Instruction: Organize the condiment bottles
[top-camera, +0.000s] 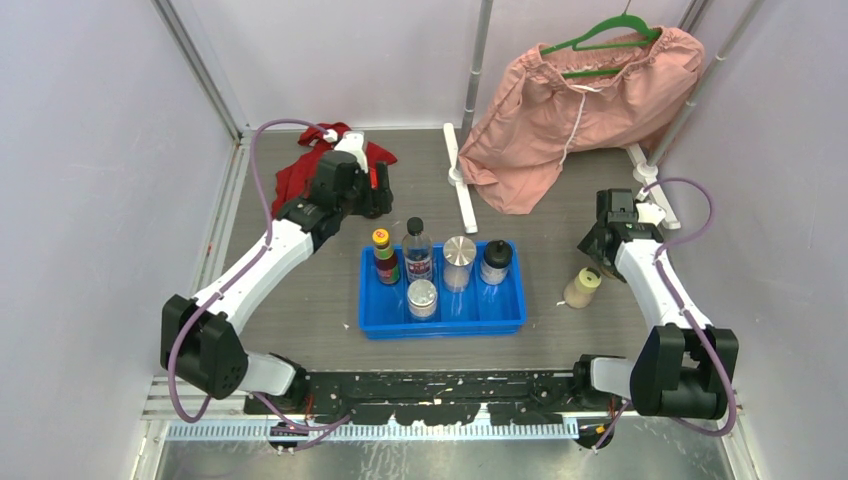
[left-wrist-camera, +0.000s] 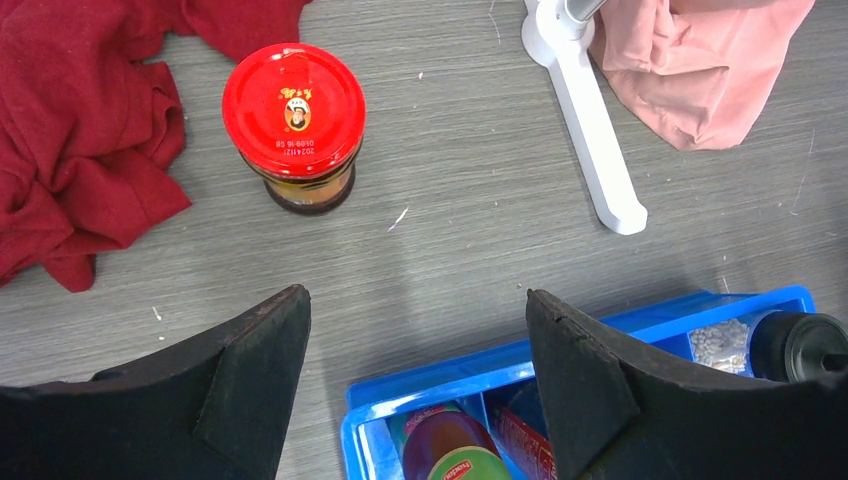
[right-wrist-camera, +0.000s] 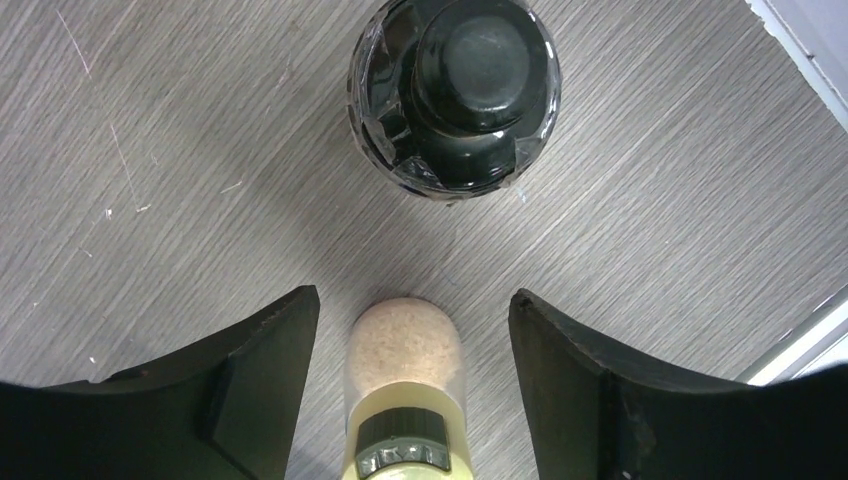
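Observation:
A blue tray holds a sauce bottle, a clear bottle, a white-lidded jar, a steel-topped container and a black-lidded jar. My left gripper hangs open behind the tray, short of a red-lidded jar beside the cloth. My right gripper is open at the table's right, above a cream-colored bottle; a black-capped bottle stands beyond its fingertips and is mostly hidden in the top view.
A red cloth lies at back left. Pink fabric on a hanger drapes at back right, beside white stand feet. Bare table lies left of and in front of the tray.

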